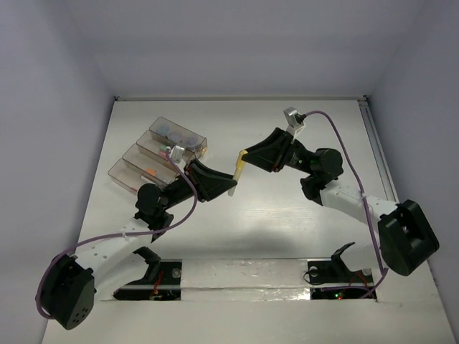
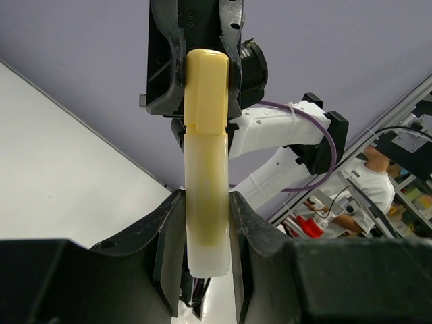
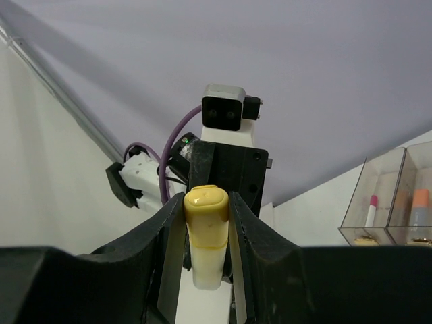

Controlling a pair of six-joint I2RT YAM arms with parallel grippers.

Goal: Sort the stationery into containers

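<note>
A glue stick with a yellow cap and a pale, translucent body spans the gap between my two grippers above the table. My right gripper is shut on its yellow end. In the left wrist view the pale lower body stands between the fingers of my left gripper. Those fingers lie close along both sides of the tube; whether they press on it cannot be told. The clear divided container is at the left of the table, behind the left arm.
Several small items lie in the container's compartments, among them a white pen with a pink end and an orange-capped item. The table is bare in the middle and at the right.
</note>
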